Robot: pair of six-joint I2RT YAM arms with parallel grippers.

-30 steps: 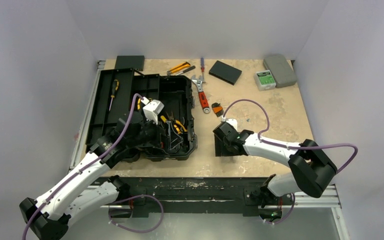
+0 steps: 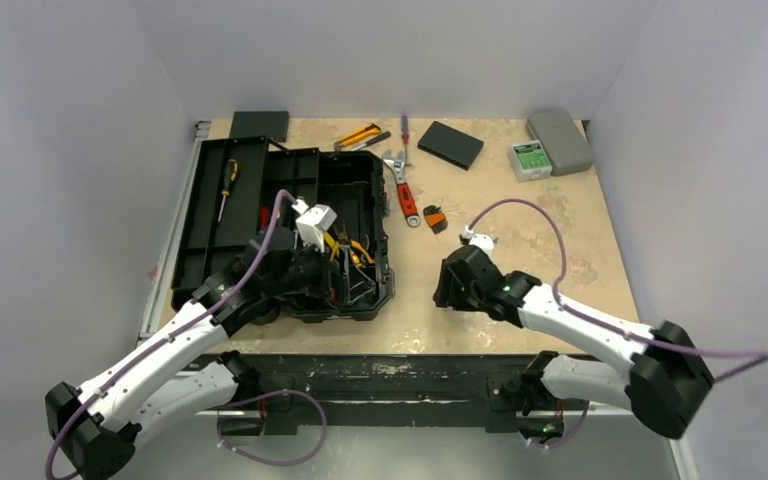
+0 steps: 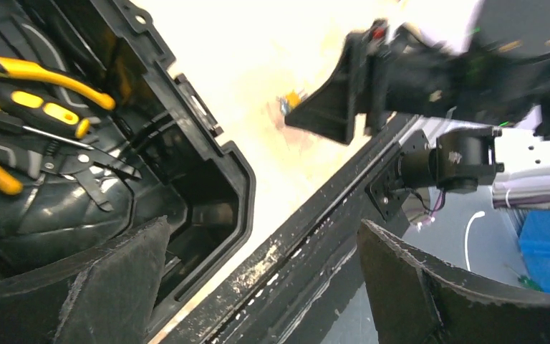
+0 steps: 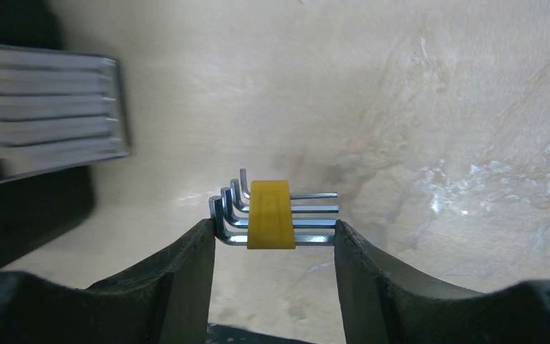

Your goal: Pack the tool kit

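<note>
The black toolbox [image 2: 385, 262] stands open on the left half of the table, with yellow-handled pliers [image 3: 79, 84] and other tools in its deep compartment. Over its front part my left gripper is open, nothing between its fingers. To the right of the box, my right gripper is shut on a hex key set with a yellow holder [image 4: 271, 215]. The steel keys lie crosswise, their ends against both fingers. Another hex key set, orange [image 2: 435, 219], lies beside the red-handled adjustable wrench [image 2: 406, 195].
Behind the box lie a yellow cutter [image 2: 360, 135] and a screwdriver [image 2: 405, 130]. Farther right are a black case [image 2: 451, 144], a clear box with a green label [image 2: 531, 160] and a grey case [image 2: 560, 142]. The table's front right side is free.
My right gripper moved right, its forearm swinging outward. The left arm shifted slightly right.
</note>
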